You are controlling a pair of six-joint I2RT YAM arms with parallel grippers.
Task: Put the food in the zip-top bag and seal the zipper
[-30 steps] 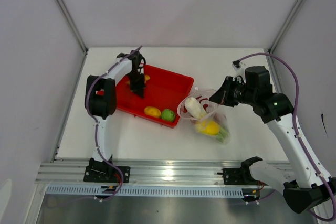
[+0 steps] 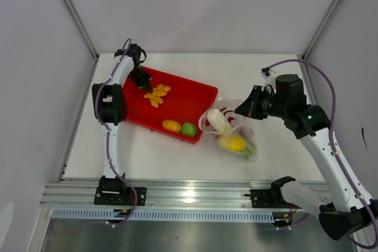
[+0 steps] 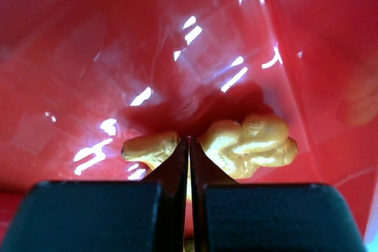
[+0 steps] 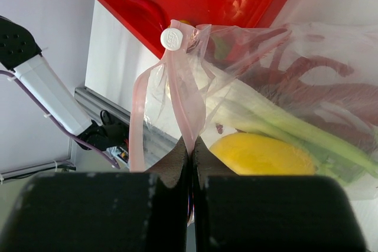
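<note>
Yellow ginger (image 2: 157, 94) lies in the left part of the red bin (image 2: 195, 91). My left gripper is shut with nothing between its fingers; in the left wrist view the tips overlap the ginger, which spreads out on both sides beyond them. A yellow potato-like piece (image 2: 171, 126) rests near the bin's front wall. The clear zip top bag (image 4: 319, 87) holds a white long vegetable (image 2: 218, 121), a yellow item (image 4: 263, 154) and green stalks. My right gripper is shut on the bag's edge; its white zipper slider (image 4: 171, 39) shows above.
Beside the yellow piece sits a green round vegetable (image 2: 189, 130). A dark red pepper (image 4: 147, 9) lies along the bin wall in the right wrist view. White table (image 2: 159, 160) is bare in front of the bin.
My left gripper went toward the bin's far left corner. The right arm and bag have held still.
</note>
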